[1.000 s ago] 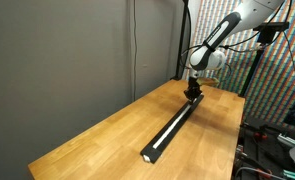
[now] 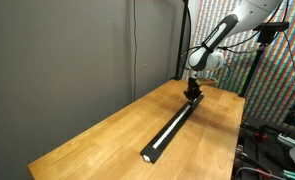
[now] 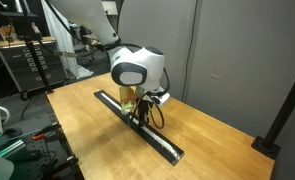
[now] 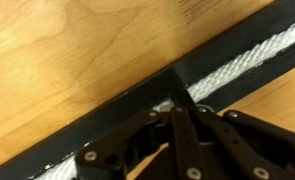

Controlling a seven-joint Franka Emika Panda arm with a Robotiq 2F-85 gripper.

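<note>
A long black strip [image 2: 165, 143] with a pale woven band [image 4: 242, 62] along its middle lies flat on the wooden table. Over the strip, towards its far end in exterior view 1, my gripper [image 2: 194, 96] points down. Exterior view 2 shows the gripper [image 3: 142, 122] low above the strip's middle part, close to its surface. In the wrist view the dark fingers [image 4: 177, 99] come together over the pale band. The gripper is shut, and nothing shows between its fingertips. Whether the fingertips touch the band cannot be made out.
Wide stretches of the wooden table [image 2: 92, 140] lie bare on both sides of the strip. A grey partition [image 2: 72, 70] runs along the back of the table. Dark equipment [image 2: 282, 145] stands beyond the table's right edge.
</note>
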